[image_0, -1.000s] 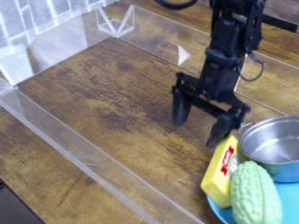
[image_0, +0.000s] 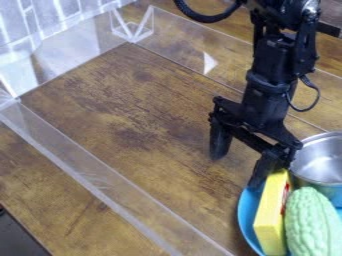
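Note:
The black gripper (image_0: 246, 150) is low over the right side of the wooden table, its fingers spread apart. Its right finger reaches down to the top end of a yellow block (image_0: 269, 215), which lies on a blue plate (image_0: 247, 215) beside a green ribbed vegetable (image_0: 314, 228). Whether the finger touches the block is unclear.
A metal pot (image_0: 321, 157) stands at the right edge, beside the gripper. Clear low plastic barriers border the bare wooden table (image_0: 114, 130) along the back and left front. A white brick-patterned wall (image_0: 40, 35) is at the back left.
The gripper has moved slightly down and toward the front, and the yellow block has shifted along with it. The plate and its contents have shifted slightly over the last second.

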